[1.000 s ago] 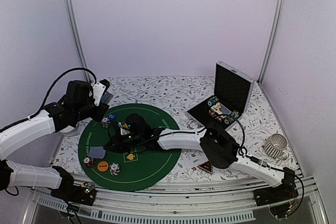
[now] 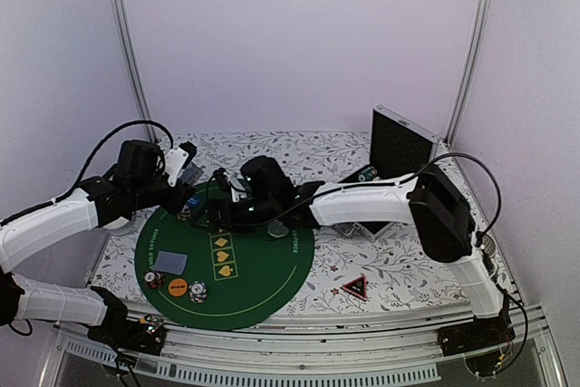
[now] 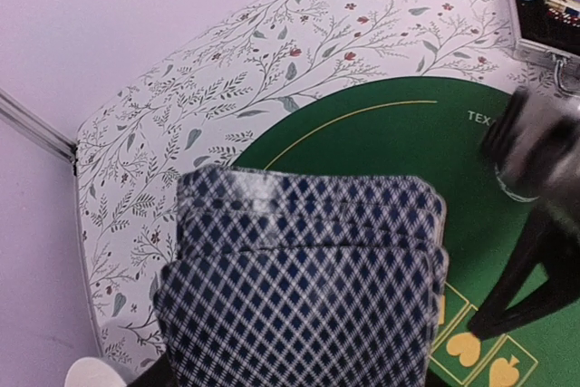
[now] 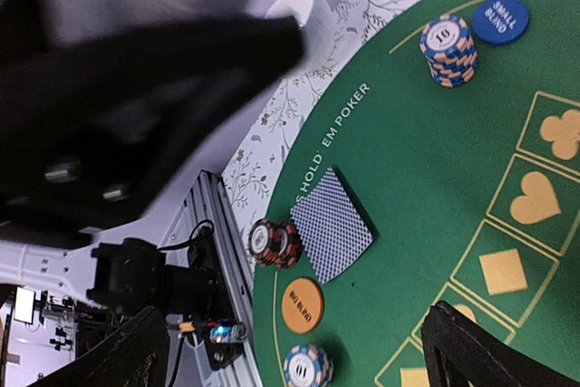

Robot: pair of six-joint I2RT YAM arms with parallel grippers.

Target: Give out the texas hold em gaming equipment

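A thick deck of blue checkered playing cards is clamped in my left gripper, held up over the far left part of the table. My right gripper stands open above the middle of the green poker mat, with nothing seen between its fingers. Face down on the mat's left side lies a blue-backed card or cards; how many cannot be told. Around it are a red chip stack, the orange big blind disc and a black-and-white chip stack.
Beyond these, a blue chip stack and the small blind disc sit on the mat. The open case is at the back right, partly behind the right arm. A red-edged triangle lies right of the mat.
My right gripper has risen and drawn back from beside the face-down card toward the mat's middle, its arm lifting and now covering part of the case. The left arm has barely moved, still holding the deck.
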